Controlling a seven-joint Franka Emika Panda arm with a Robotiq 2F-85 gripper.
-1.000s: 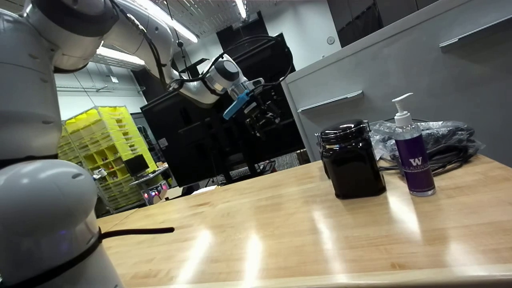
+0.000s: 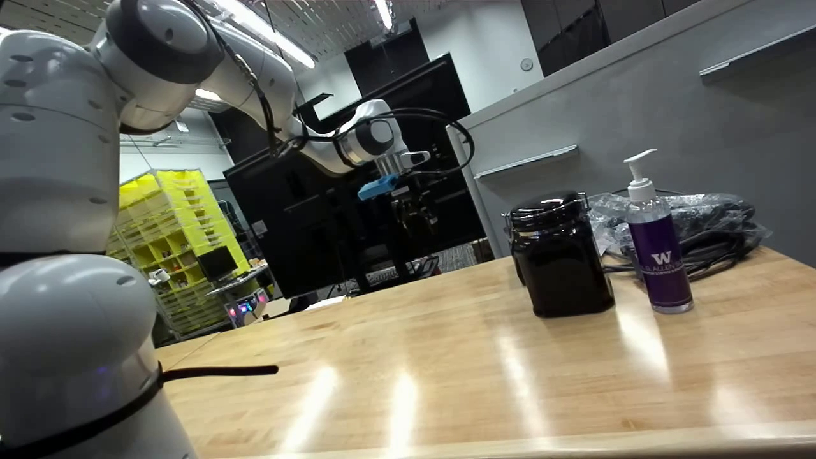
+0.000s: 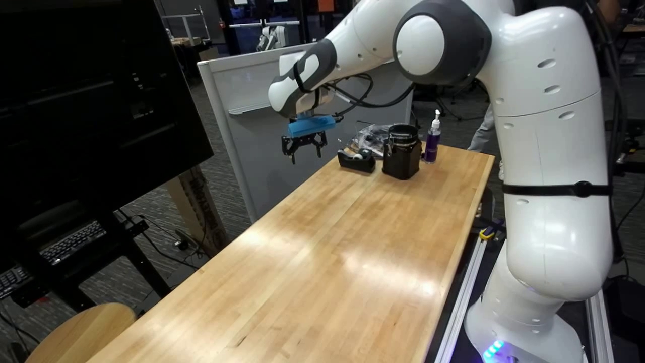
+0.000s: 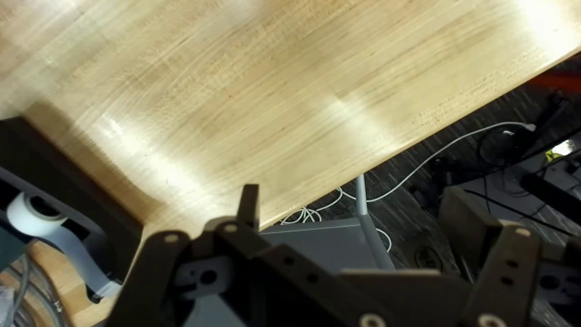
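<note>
My gripper is open and empty, its fingers pointing down, high above the far side of the table. In the wrist view its two fingers stand wide apart over the table edge and the floor beyond. A black tape dispenser sits near that far edge, close to the gripper; the wrist view shows its white tape roll at lower left. Right of the dispenser in exterior view 2 stands a lidded black jar. Beside the jar is an upright pump bottle with a purple label and white pump.
Cables and clear plastic wrapping lie behind the jar and bottle. A grey partition rises at that end of the table. Most of the wooden tabletop is bare. A large black screen stands beyond its far side.
The arm has shifted, its upper links rightward in exterior view 1. My gripper has turned from a slant to pointing more steeply down. The jar and bottle have stayed put.
</note>
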